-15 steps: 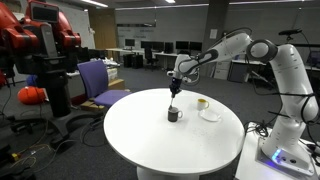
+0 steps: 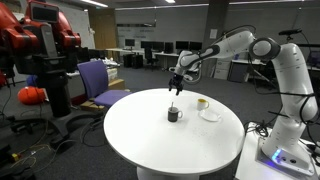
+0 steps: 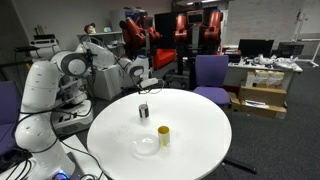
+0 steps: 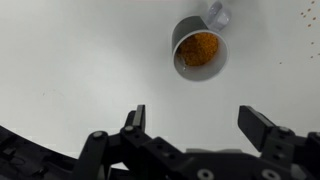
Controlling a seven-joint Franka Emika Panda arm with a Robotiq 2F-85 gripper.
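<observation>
A dark mug (image 2: 174,115) stands upright near the middle of the round white table. In the wrist view it shows as a grey cup (image 4: 184,32) with orange-brown contents (image 4: 198,48), seen from above. Its pale (image 4: 218,14) handle sticks out at its side. My gripper (image 2: 176,93) hangs above the table and apart from the mug. Its dark fingers (image 4: 135,122) stand wide, with only bare table showing between them, so it is open. The mug lies ahead of the fingers in the wrist view.
A yellow cup (image 3: 164,135) and a clear-looking shallow dish (image 3: 146,146) stand close together on the table. Small brown specks (image 4: 311,16) lie at the wrist view's upper right. Much of the white tabletop (image 3: 205,125) is bare. A purple chair (image 2: 96,80) stands beyond the edge.
My gripper's end looks slightly shifted or turned to the right in exterior view 1. The mug, yellow cup and dish stay where they were.
</observation>
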